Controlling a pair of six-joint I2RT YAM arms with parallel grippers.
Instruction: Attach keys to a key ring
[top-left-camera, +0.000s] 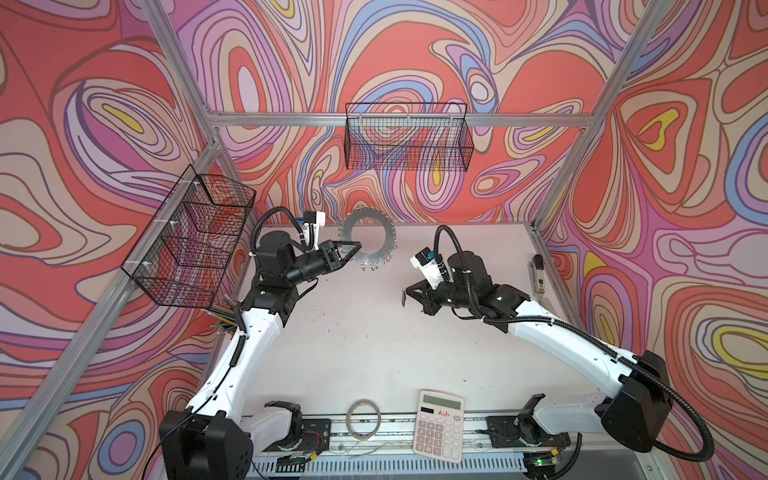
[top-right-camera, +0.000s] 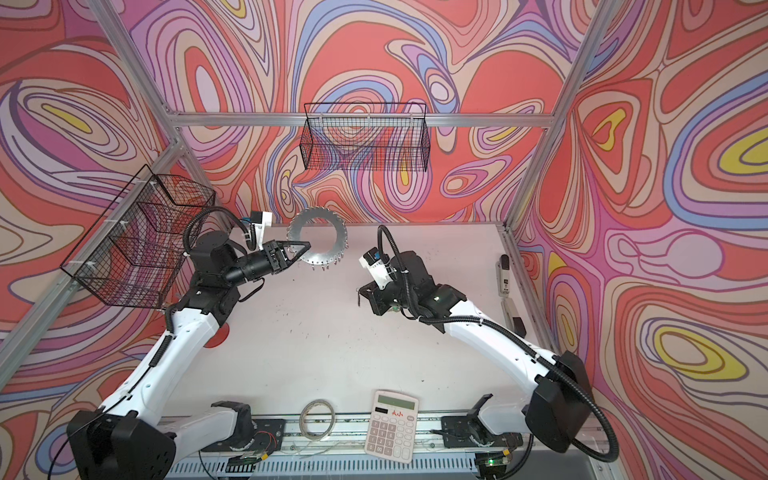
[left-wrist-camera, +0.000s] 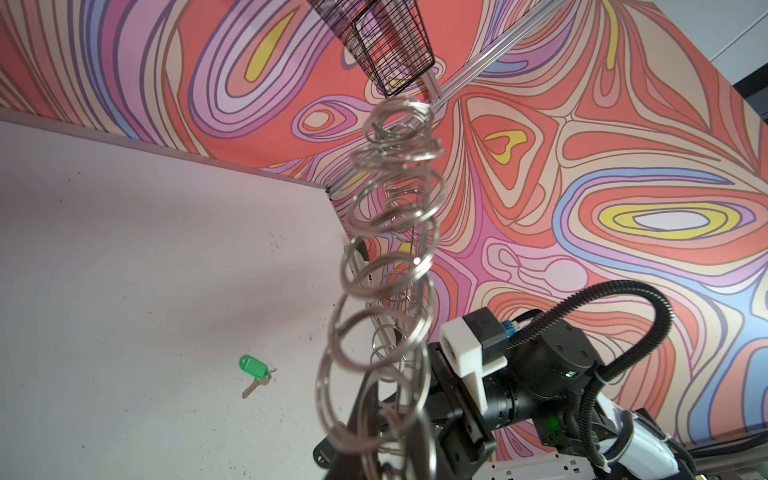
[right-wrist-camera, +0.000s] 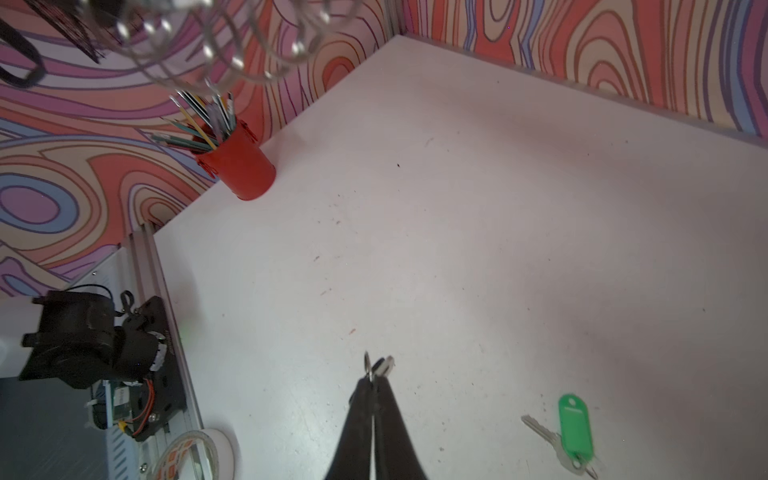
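Note:
My left gripper (top-left-camera: 349, 249) holds up a large metal disc (top-left-camera: 349, 224) hung with many small rings, whose coils (left-wrist-camera: 384, 320) fill the left wrist view's middle. My right gripper is shut in mid-air near the middle of the table; a small thin silvery piece shows at its blurred fingertips, possibly a key, hard to tell. On the table below lies a green tag with a key beside it, also visible in the left wrist view.
A red pen cup (right-wrist-camera: 240, 164) stands at the table's left edge. A calculator (top-left-camera: 438, 425) and a tape roll (top-left-camera: 364, 404) sit at the front edge. Wire baskets (top-left-camera: 408, 136) hang on the frame. The middle of the table is largely clear.

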